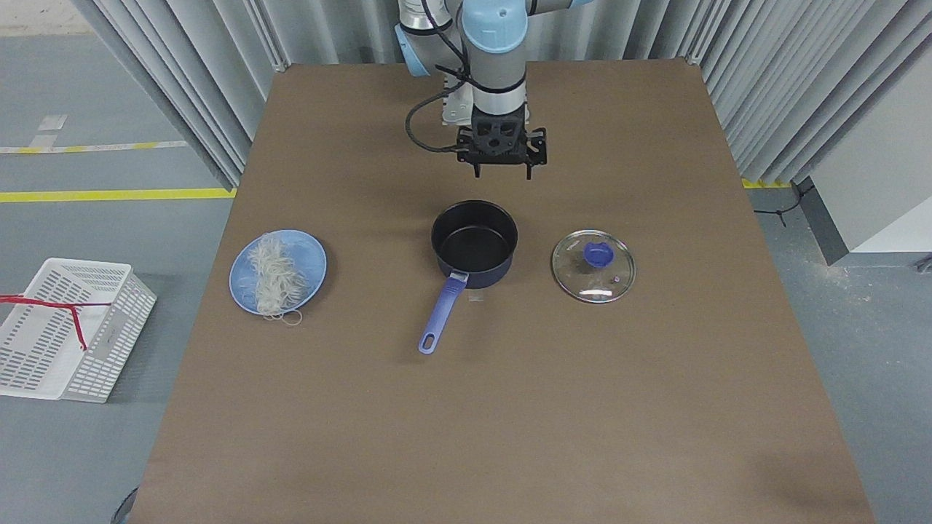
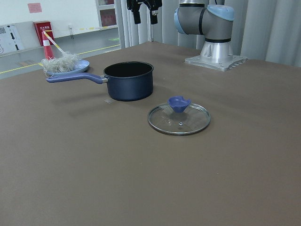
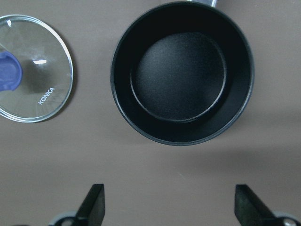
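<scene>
A dark saucepan (image 1: 474, 237) with a purple handle (image 1: 441, 316) sits mid-table. Its glass lid (image 1: 587, 278) with a blue knob (image 1: 598, 255) lies apart from it on the right in the front view. A blue plate (image 1: 245, 284) holds white noodle-like strands (image 1: 276, 272) on the left. My gripper (image 1: 502, 170) is raised behind the pan, open, with nothing between its fingers; in the wrist view the fingers (image 3: 96, 205) stand wide apart below the pan.
The front of the brown table (image 1: 498, 419) is clear. A white crate (image 1: 105, 349) stands on the floor to the left. The robot base (image 2: 216, 61) is at the table's back.
</scene>
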